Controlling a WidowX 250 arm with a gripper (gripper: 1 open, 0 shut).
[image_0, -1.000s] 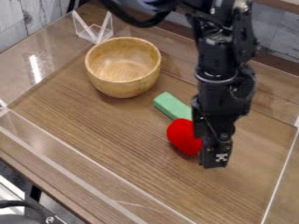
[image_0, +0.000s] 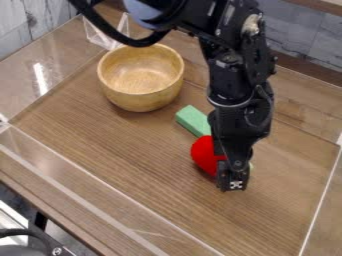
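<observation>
My black gripper (image_0: 223, 165) hangs over a red round object (image_0: 203, 153) near the middle of the table, its lower end overlapping the object's right side. Whether it touches is hard to tell. The fingers look apart, partly hidden by their dark housing. A green block (image_0: 191, 118) lies just behind the red object, partly hidden by the arm.
A tan bowl (image_0: 140, 78) sits at the upper left. The wooden table (image_0: 94, 170) is clear at the left and front. Black cables and a clear object lie at the upper left edge.
My gripper has shifted left over the red object, covering more of it and of the area beside the green block.
</observation>
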